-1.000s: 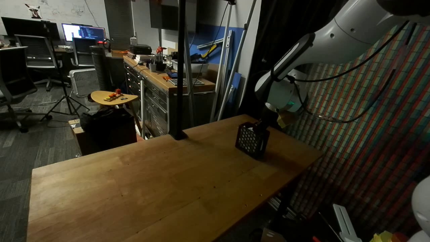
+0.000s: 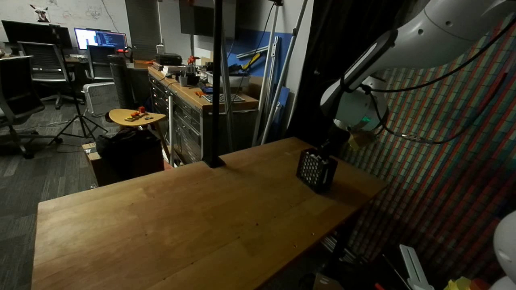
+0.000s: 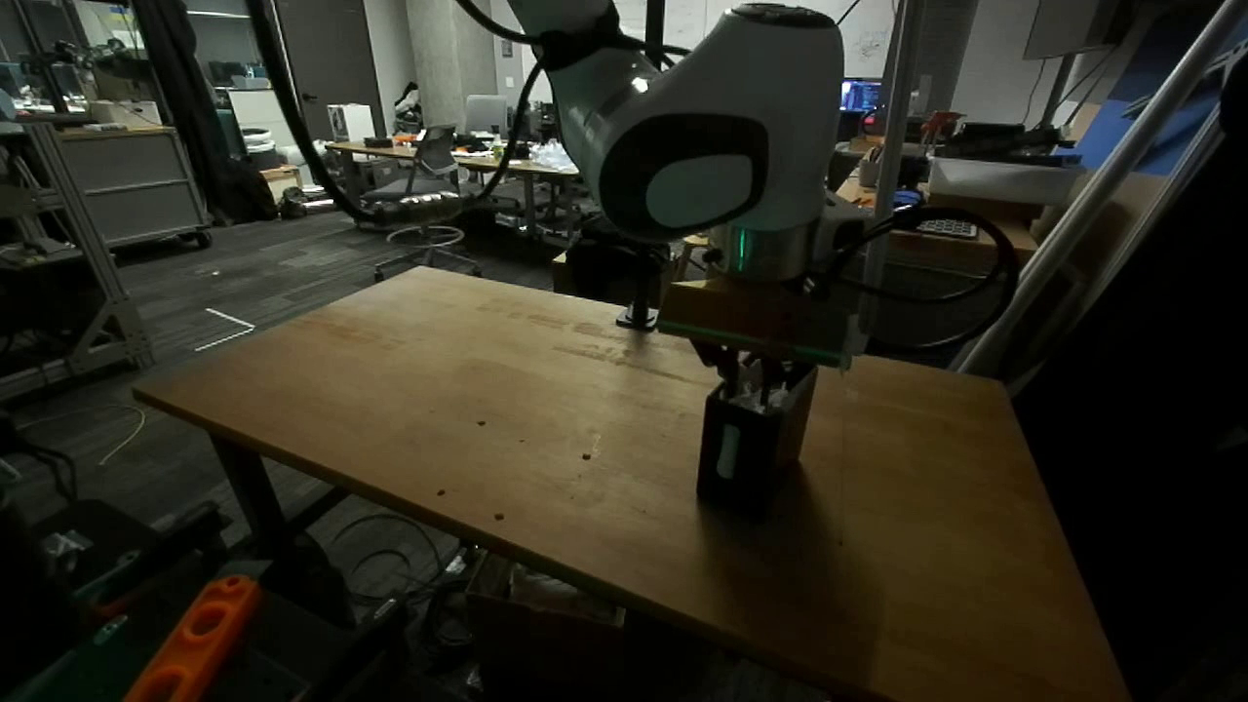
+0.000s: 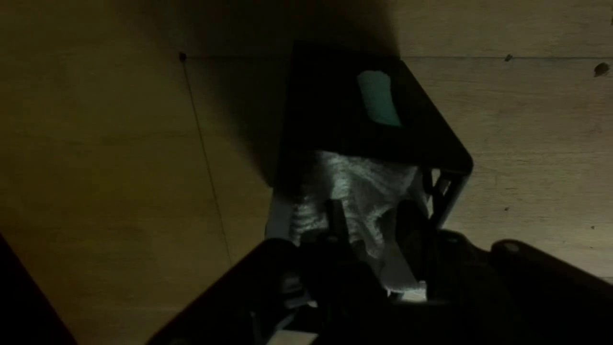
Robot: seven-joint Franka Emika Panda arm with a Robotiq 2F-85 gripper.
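Observation:
A black box with perforated sides stands upright towards the right end of the wooden table. Crumpled whitish knitted cloth fills its open top in the wrist view. A pale green patch marks one outer wall. My gripper points down at the box's mouth, its fingers apart. One dark finger shows over the crumpled cloth, and the other finger is close to a side wall. Whether either touches the box or its contents is too dark to tell.
The table is bare apart from the box, with wide free room to its left in the first exterior view. A black post rises at the table's back edge. The table's right edge lies close behind the box.
In exterior view 1, the box has shifted a little to the right along the table. The arm and gripper have moved right and slightly up in the picture with it.

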